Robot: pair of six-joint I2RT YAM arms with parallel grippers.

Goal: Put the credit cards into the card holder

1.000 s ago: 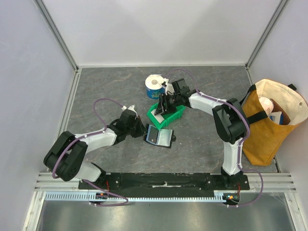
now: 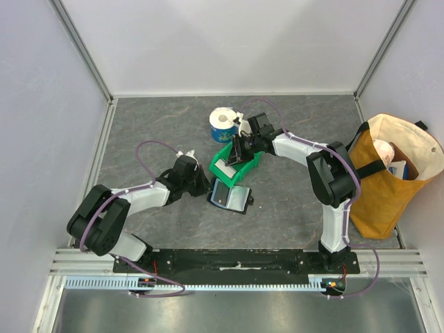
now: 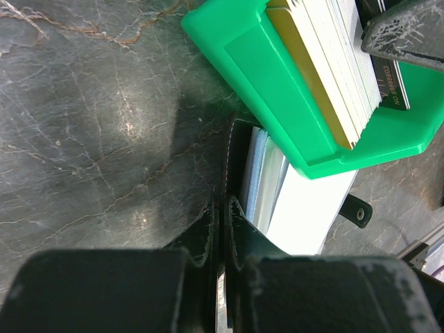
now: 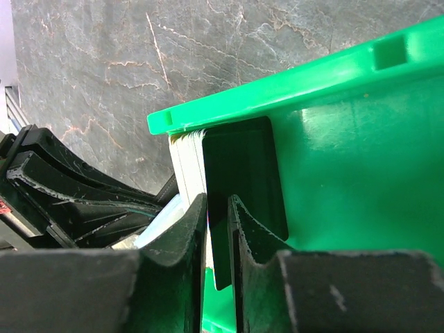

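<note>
Beside the green tray (image 2: 234,182) lies the card holder (image 2: 236,199), spread open on the dark table, with clear sleeves inside. My left gripper is shut on the black cover edge at the holder's left side. In the tray stands a stack of white cards (image 4: 186,166), with a black card (image 4: 243,173) at its face. Over that stack is my right gripper, its fingers slightly apart, with the black card's edge seen in the gap. Whether the fingertips touch the card cannot be told.
A blue and white round container (image 2: 223,125) stands behind the tray. An orange bag (image 2: 378,194) is at the far right. Bare table (image 2: 291,215) lies right of the holder. Both grippers are close together around the tray.
The green tray has shifted slightly left under my right gripper. My left arm's elbow has moved a little to the right, while its gripper stays at the holder.
</note>
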